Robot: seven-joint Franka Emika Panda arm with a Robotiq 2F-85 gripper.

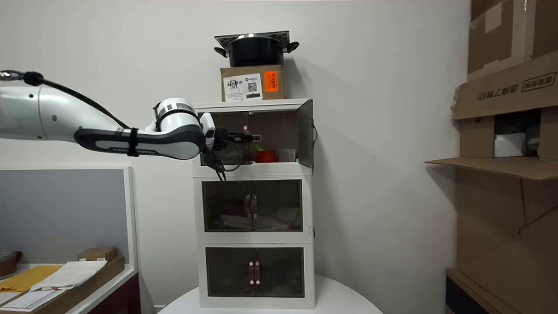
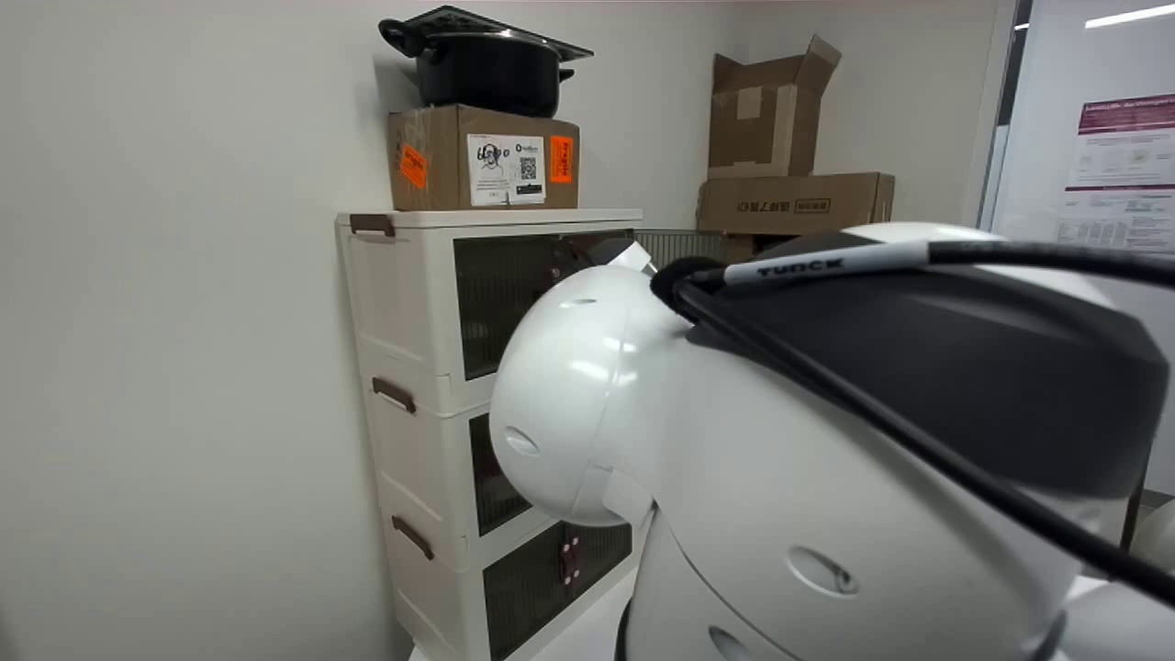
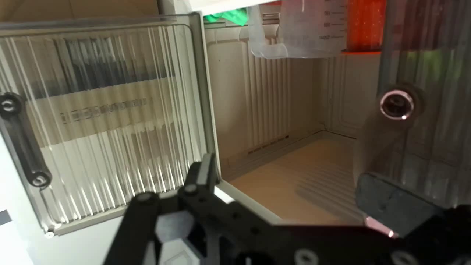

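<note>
The white cabinet [image 1: 308,204] has its top compartment's right door [image 1: 306,137] swung open, while the left door [image 1: 222,125] is closed. In exterior view 1 my gripper [image 1: 255,138] is at the front of that compartment, by the left door's inner edge. The wrist view is upside down; there my gripper stands open, its two fingers far apart with nothing between them. One finger [image 3: 393,201] is close to the left door's handle [image 3: 397,104]; whether they touch, I cannot tell. My arm hides the gripper in exterior view 2.
Inside the compartment are a red container [image 1: 267,156], a clear measuring cup [image 3: 309,31] and a green item [image 3: 234,17]. The open door [image 3: 110,110] projects forward beside the opening. A black pot [image 1: 256,51] rests on a cardboard box [image 1: 252,83] atop the cabinet.
</note>
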